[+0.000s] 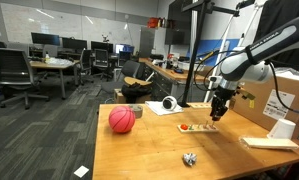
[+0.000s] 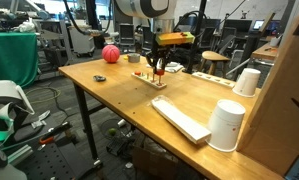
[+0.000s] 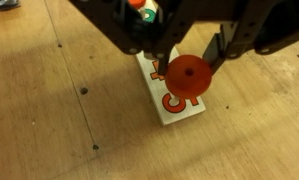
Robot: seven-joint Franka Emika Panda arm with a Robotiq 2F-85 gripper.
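An orange-red ring [image 3: 190, 75] with a hole in its middle sits between the fingers of my gripper, which is shut on it. Beneath it in the wrist view lies a pale wooden board [image 3: 179, 112] marked with red numerals, partly hidden by ring and fingers. Other coloured pieces [image 3: 147, 14], orange and green, show at the board's far end. In exterior view 1 my gripper is over the right end of the board [image 1: 197, 128]. Exterior view 2 shows red at the fingertips, above the board [image 2: 161, 84]. Whether the ring touches a peg I cannot tell.
A pink-red ball [image 1: 122, 119] and a small silvery object [image 1: 190, 159] lie on the table. A white cup [image 2: 226, 126] and a long pale block [image 2: 181, 119] stand toward its other end. Bare wood surrounds the board.
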